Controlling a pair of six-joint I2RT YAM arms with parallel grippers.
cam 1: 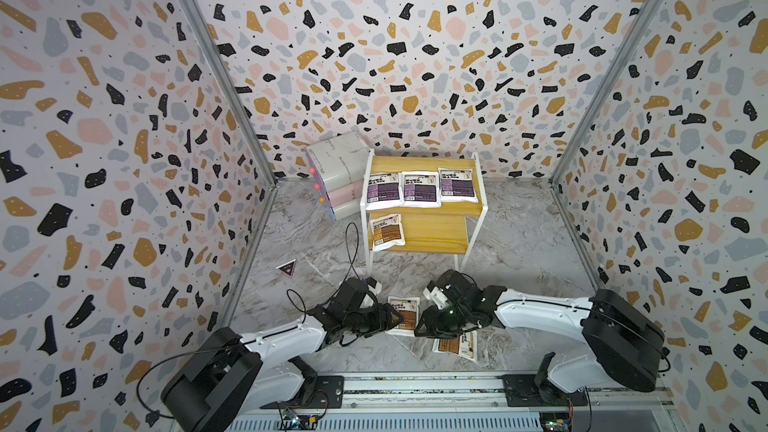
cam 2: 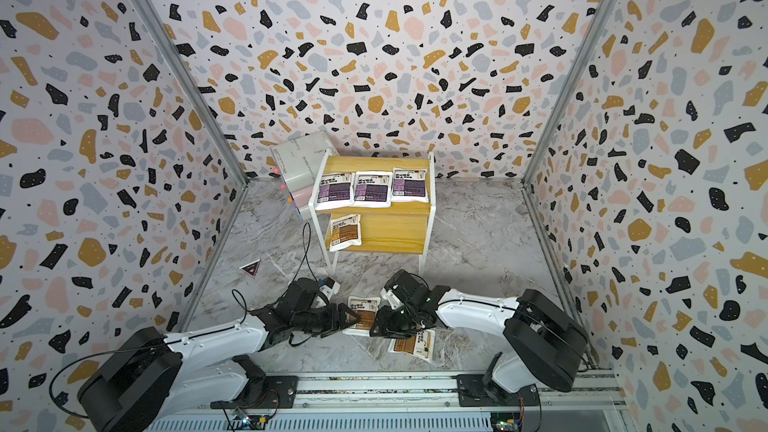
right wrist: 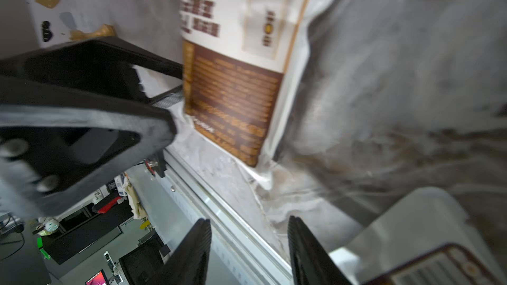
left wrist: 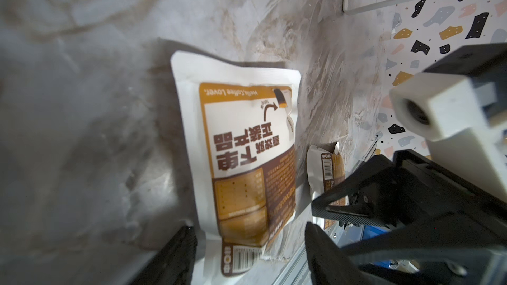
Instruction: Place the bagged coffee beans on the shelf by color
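Observation:
A brown coffee bag (left wrist: 243,169) lies on the marble table between my grippers, also seen in the top left view (cam 1: 404,312). My left gripper is open around that bag's near end. My right gripper is low over the table beside it; its fingertips stand apart, and I cannot tell whether anything is between them. A second brown bag (cam 1: 457,345) lies partly under the right gripper. On the shelf's (cam 1: 432,240) upper level sit several purple bags (cam 1: 420,189); one brown bag (cam 1: 387,231) is at the lower level's left.
Stacked pale boxes (cam 1: 336,160) stand left of the shelf. A black cable loops near the left arm. The lower level is clear right of its bag. The two grippers are close together at the front middle.

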